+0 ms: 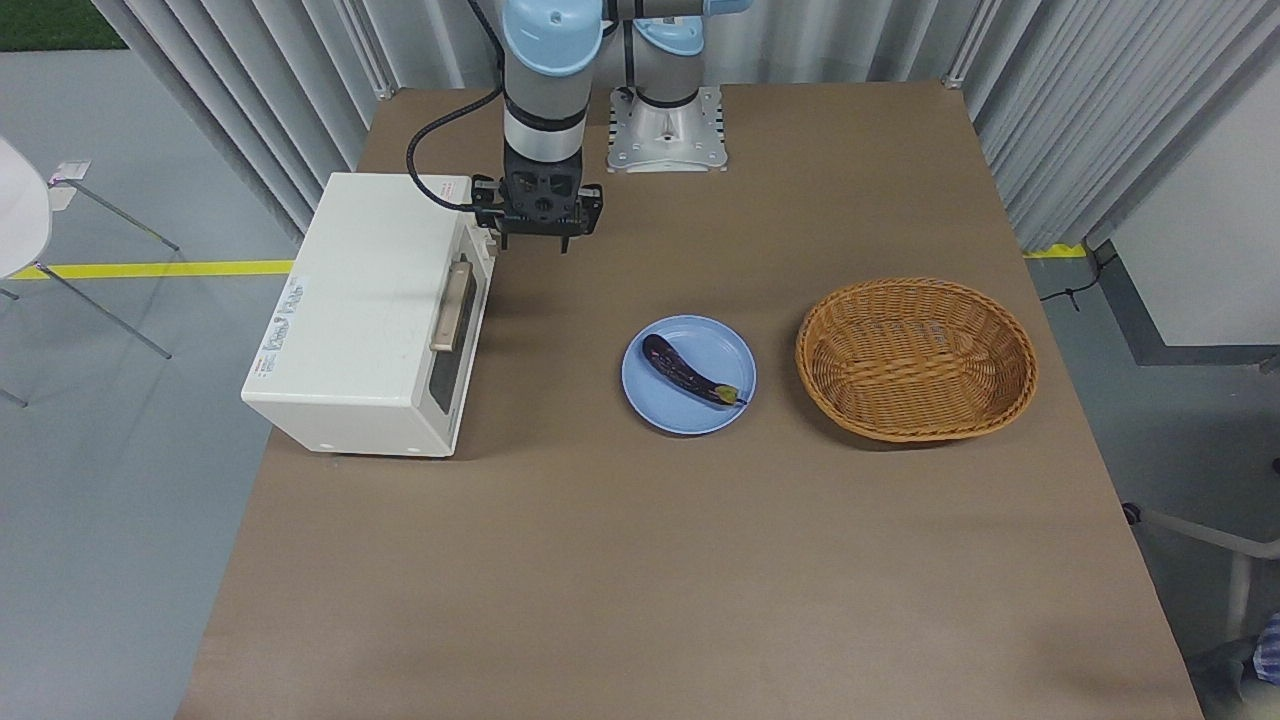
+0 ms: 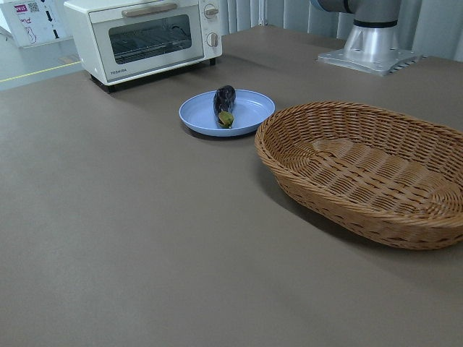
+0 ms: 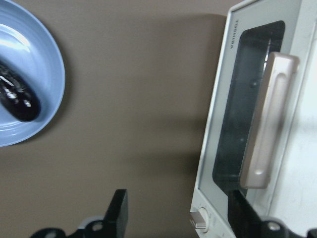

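Note:
A white toaster oven (image 1: 342, 312) stands on the left of the table, its door closed, with a beige handle (image 3: 269, 119) across it. My gripper (image 1: 534, 240) hangs above the oven's back right end; in the wrist view its fingers are wide apart at the bottom edge, open, near the handle and knob (image 3: 198, 220). A dark eggplant (image 1: 687, 370) lies on a blue plate (image 1: 684, 418) to the right of the oven.
A wicker basket (image 1: 914, 360) sits right of the plate. The robot's base (image 1: 666, 144) is at the back edge. The front half of the table (image 1: 684, 576) is clear.

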